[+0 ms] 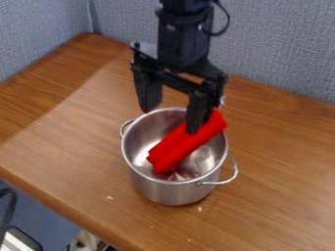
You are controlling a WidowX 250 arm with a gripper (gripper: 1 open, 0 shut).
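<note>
A silver pot [157, 191] with two side handles stands on the wooden table in the middle of the view. Inside it, tilted up toward the right, lies a long red object [183, 147]. My black gripper [171, 110] hangs from the top of the view over the pot, its fingers spread open, the right one over the upper part of the red object and the left one above the pot's back rim.
The wooden table [268, 206] has free room left and right of the pot. Grey panels [275, 59] border it at the back and the upper left.
</note>
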